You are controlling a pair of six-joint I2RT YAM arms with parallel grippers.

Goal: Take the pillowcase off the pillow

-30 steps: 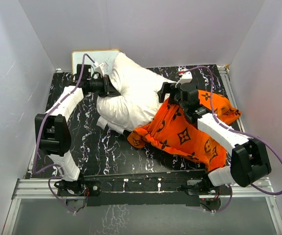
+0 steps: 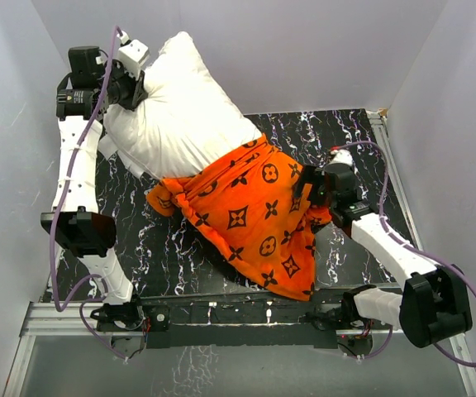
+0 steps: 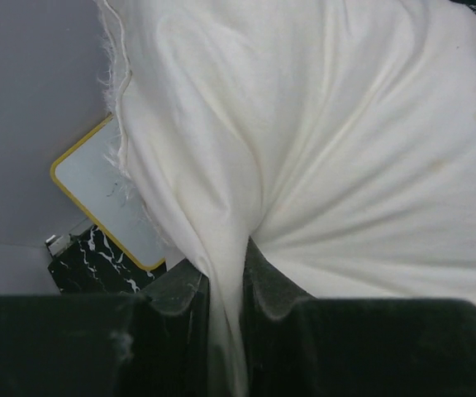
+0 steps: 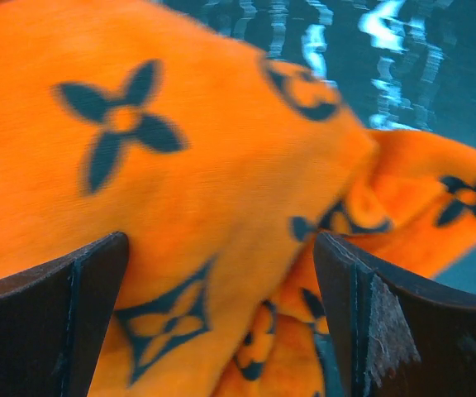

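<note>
The white pillow [image 2: 184, 107] stretches from the upper left to the middle, with the orange patterned pillowcase [image 2: 246, 215] bunched over its lower right end and trailing to the front. My left gripper [image 2: 135, 87] is shut on a pinched fold of the pillow's corner; in the left wrist view the white fabric [image 3: 345, 149] gathers between its fingers. My right gripper [image 2: 304, 186] stands open over the pillowcase at its right part; in the right wrist view orange cloth [image 4: 205, 165] lies beneath and between the spread fingers.
The dark marbled table [image 2: 354, 256] is bare at the right and lower left. Grey walls border it on the back and sides. A white board with a yellow edge [image 3: 114, 198] shows behind the pillow in the left wrist view.
My left gripper has pulled the pillow up and to the left, and the pillowcase has shifted left with it. My right gripper has moved right and down, now off the pillow's edge.
</note>
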